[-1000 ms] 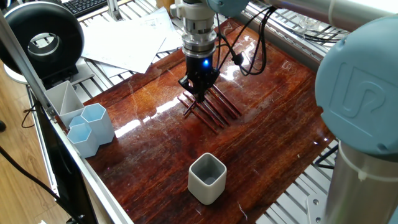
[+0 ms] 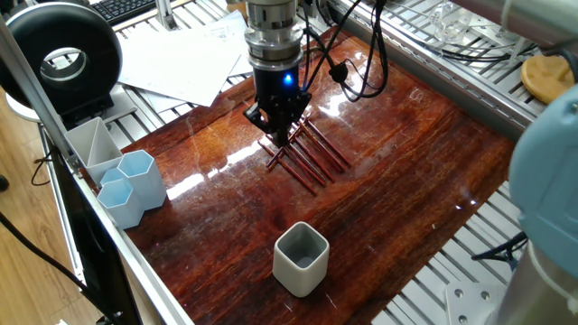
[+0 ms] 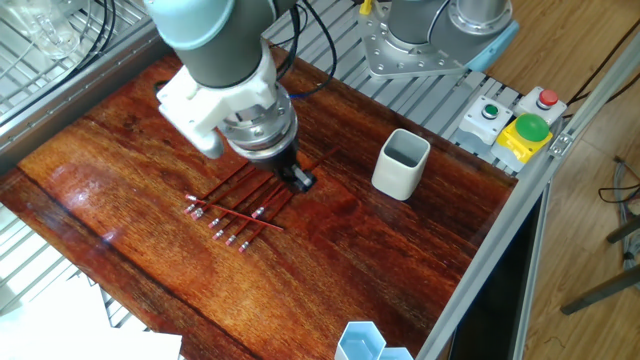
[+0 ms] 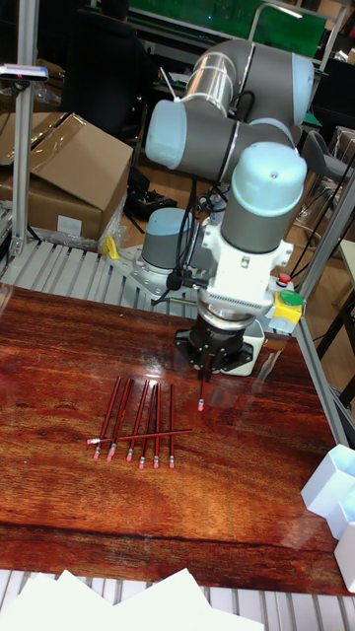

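Several dark red pencils (image 4: 144,432) with pink eraser ends lie in a loose row on the glossy brown table, one crossing over the others. One more pencil (image 4: 201,391) is between the fingertips of my gripper (image 3: 299,181), apart from the row; its eraser end points towards exterior view 3. The gripper looks shut on it at about the middle of its length. In exterior view 1 my gripper (image 2: 282,138) overlaps the row and the held pencil is hard to make out. An off-white square cup (image 2: 302,261) stands upright, looking empty, well away from the row.
Light-blue hexagonal holders (image 2: 132,188) and a white box (image 2: 93,150) stand at the table's edge. White papers (image 2: 185,68) lie beyond the board. Black cables (image 2: 366,77) hang near the wrist. Much of the table between row and holders is bare.
In exterior view 1 the gripper has shifted a little left and slightly up, while the blue arm joint at the right has moved further right. The cup and the row of pencils look unmoved.
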